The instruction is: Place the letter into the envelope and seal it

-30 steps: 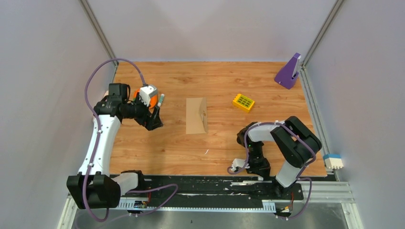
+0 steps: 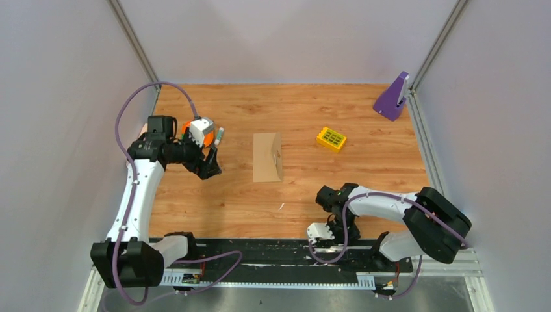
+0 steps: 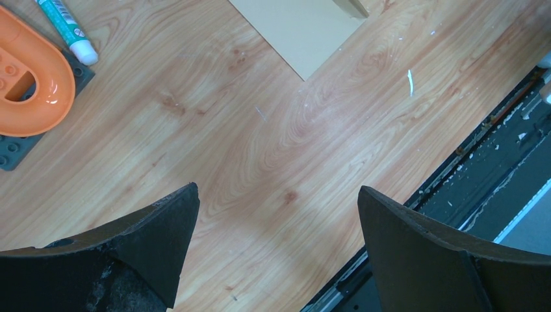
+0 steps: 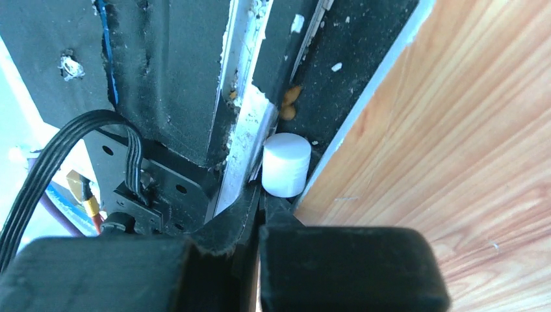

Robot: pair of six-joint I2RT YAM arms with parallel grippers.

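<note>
A brown envelope (image 2: 263,162) lies mid-table, its flap raised on the right side; no separate letter can be made out. My left gripper hangs open over bare table left of the envelope, nothing between its fingers; the envelope's corner (image 3: 299,32) shows at the top of the left wrist view. My right gripper is down at the front edge, right of the envelope, shut. A small white cylinder (image 4: 286,166) lies at that edge just beyond its fingers.
An orange track piece (image 3: 32,84) on a dark base and a glue stick (image 3: 68,32) lie at the back left. A yellow brick (image 2: 331,138) and a purple object (image 2: 391,97) stand right and back right. The middle front is clear.
The right arm's upper links have swung down and toward the front right, with its gripper staying low at the front edge. The left arm and envelope look unchanged.
</note>
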